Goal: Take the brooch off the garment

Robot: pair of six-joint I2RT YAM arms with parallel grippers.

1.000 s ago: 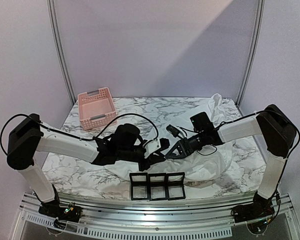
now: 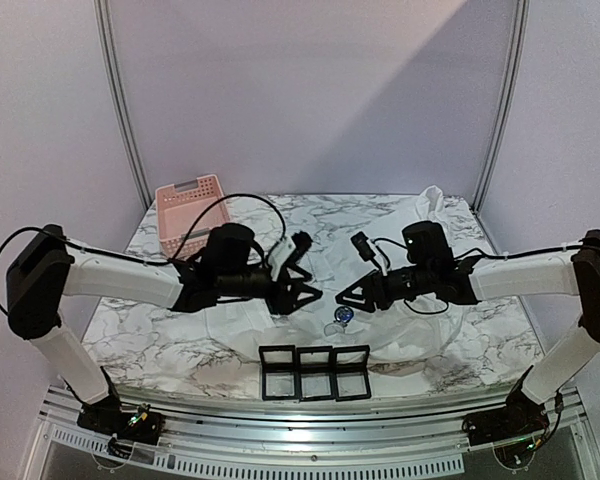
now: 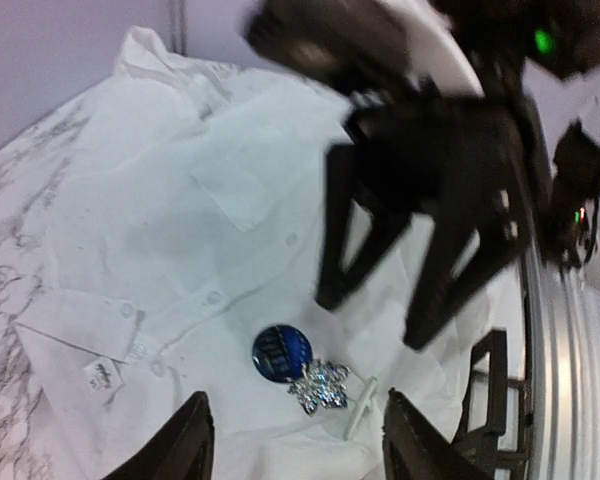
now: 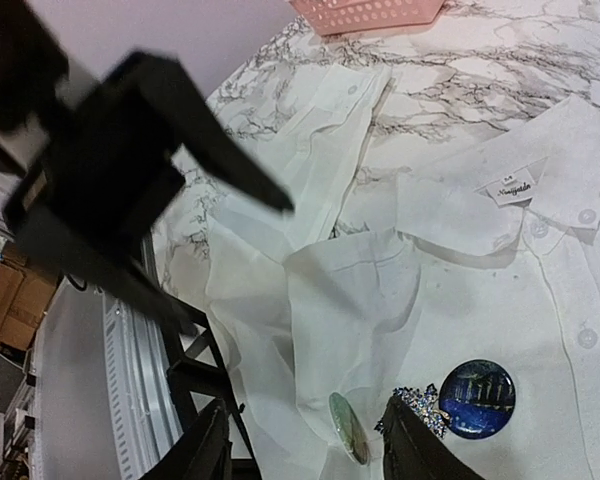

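Observation:
A white garment (image 3: pixel 220 300) lies spread on the marble table. On it, near the front, sit a round dark-blue brooch (image 4: pixel 477 399), a sparkling silver brooch (image 4: pixel 420 410) touching or close beside it, and an oval pale-green piece (image 4: pixel 347 428) standing tilted. Whether any is pinned to the cloth, I cannot tell. Above the garment, my left gripper is open, with nothing between its fingers. My right gripper faces it from the right, also open and empty. In the top view the brooches (image 2: pixel 343 314) show just in front of the right fingertips.
A black tray (image 2: pixel 315 388) with three compartments stands at the front edge, close to the garment. The pink basket (image 2: pixel 185 210) is at the back left. Bare marble (image 2: pixel 140 345) lies free at the left.
The two grippers, earlier close together over the brooches, have drawn apart and back from the front edge, the left moving leftward and the right rightward. The blue brooch now shows uncovered.

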